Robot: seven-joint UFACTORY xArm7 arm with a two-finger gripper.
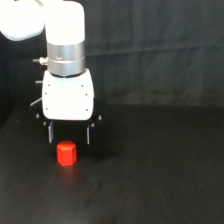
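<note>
A small red block, apparently six-sided, stands upright on the dark table at the left of the view. My gripper hangs from the white arm just above or behind the block in the picture. Its two thin fingers are spread wide, with nothing held between them. The fingertips end a little higher in the image than most of the block. How far they are from it in depth is hard to tell.
Dark, bare table surface stretches to the right and in front, free of other objects. A black curtain hangs behind the table.
</note>
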